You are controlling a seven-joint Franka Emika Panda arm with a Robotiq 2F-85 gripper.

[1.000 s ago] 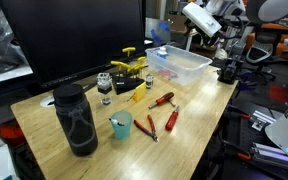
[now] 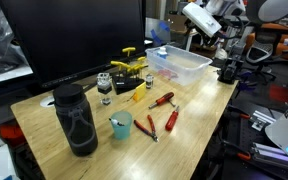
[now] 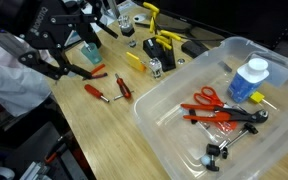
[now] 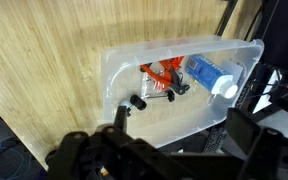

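Observation:
My gripper (image 2: 206, 22) hangs high near the clear plastic bin (image 2: 190, 72), fingers spread and nothing between them. In the second exterior view the gripper (image 3: 97, 52) shows at upper left, fingers apart. Looking down in the wrist view, I see the bin (image 4: 119, 52) beyond the open gripper. Inside it lie a white-capped bottle with a blue label (image 3: 251, 78), red-handled scissors (image 3: 210, 97), red-and-black pliers (image 3: 224, 117), a yellow piece (image 3: 256, 97) and small dark tools (image 3: 213, 152).
Red-handled screwdrivers (image 2: 172, 121), a teal cup (image 2: 121, 125), a black canister (image 2: 76, 120) and yellow T-handle hex keys (image 2: 129, 66) stand or lie on the wooden table. Its front part (image 2: 109, 165) is clear. A dark monitor (image 2: 74, 40) backs the table.

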